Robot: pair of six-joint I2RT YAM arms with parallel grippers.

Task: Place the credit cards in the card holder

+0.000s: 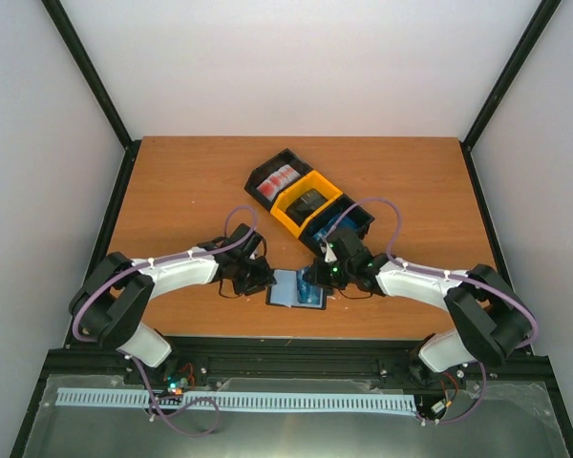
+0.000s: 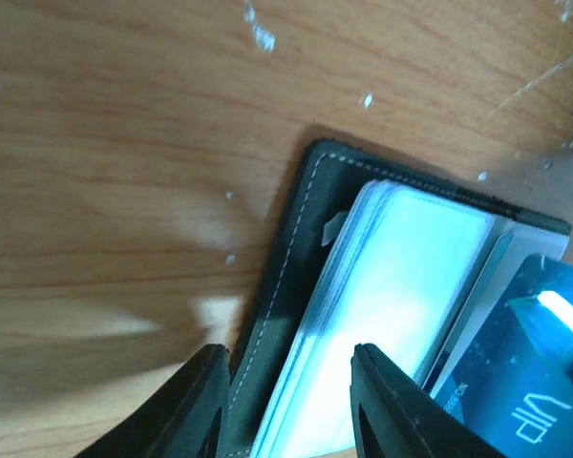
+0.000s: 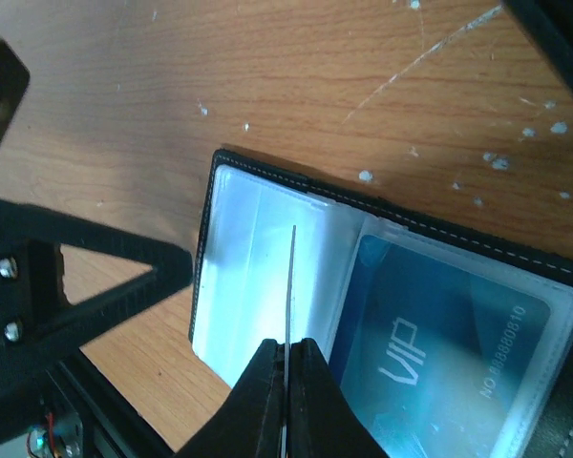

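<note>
The open card holder (image 1: 283, 288) lies on the table between both grippers, white sleeves left, a blue VIP card (image 3: 439, 353) in a clear sleeve right. In the left wrist view my left gripper is part open at the holder's left edge (image 2: 285, 267), beside the white sleeves (image 2: 401, 277). In the right wrist view my right gripper is shut over the holder, a thin upright edge showing along its fingertips; whether that is held is unclear.
Black and yellow bins (image 1: 296, 223) stand behind the holder, one with red-white items, another with blue cards. The left and right areas of the table are clear.
</note>
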